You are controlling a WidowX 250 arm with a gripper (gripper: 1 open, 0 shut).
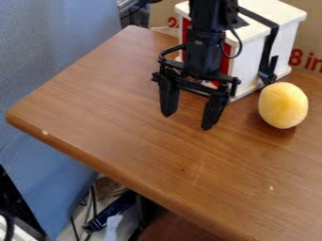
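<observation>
My black gripper [190, 105] hangs open over the wooden table, its two fingers pointing down with nothing between them. To its right a round, pale yellow ball-like object [283, 104] sits on the table. Behind the gripper stands a white box [248, 59] with a red part and a black strap, partly hidden by the arm.
The wooden table [101, 94] is clear to the left and in front of the gripper. A blue padded surface [38, 66] borders the left edge. A cardboard box with red lettering [303, 56] is at the back right, and cables show below the table.
</observation>
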